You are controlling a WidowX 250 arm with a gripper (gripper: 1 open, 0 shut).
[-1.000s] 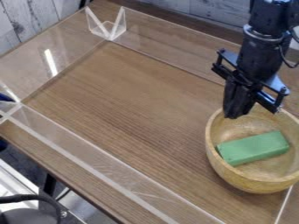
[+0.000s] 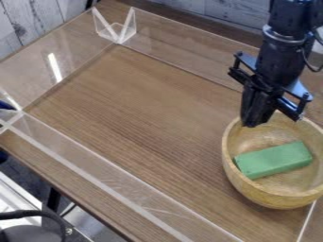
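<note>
My gripper (image 2: 252,117) hangs at the right, its dark fingertips just over the back rim of a wooden bowl (image 2: 269,197); it looks shut, with nothing visible between its fingers. Inside the bowl lies a green block (image 2: 271,161), tilted diagonally, below and to the right of the fingertips.
Most of the wooden table (image 2: 127,113) to the left is bare. A small clear plastic holder (image 2: 115,28) stands at the back left. A wall runs behind, and dark cables lie at the bottom left off the table.
</note>
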